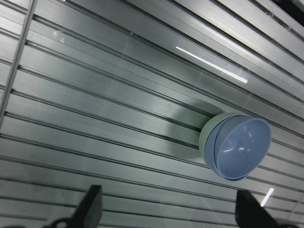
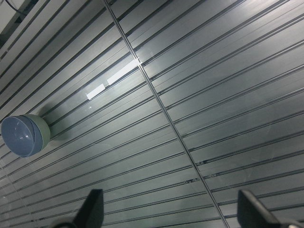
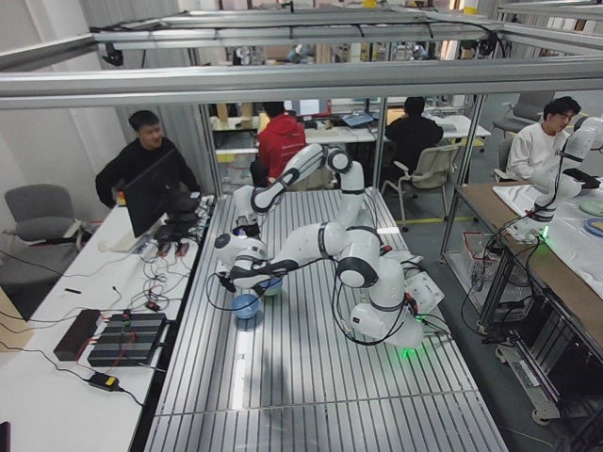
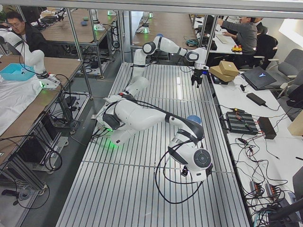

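Observation:
Blue bowls [image 1: 242,147] [image 2: 16,135] are nested in a pale green bowl [image 1: 206,133] [image 2: 42,128] on the slatted metal table. In the left wrist view they lie right of and above my left gripper, which is open with nothing between its fingers. In the right wrist view the stack is at the left edge, about mid-height, away from my right gripper, also open and empty over bare slats. In the camera left view the bowls show below the nearer arm's wrist.
Most of the slatted table [image 3: 311,414] is bare. A white side table [image 3: 47,405] with cables, black devices and a monitor [image 3: 151,193] runs along its left in the camera left view. A neighbouring robot table stands to the right.

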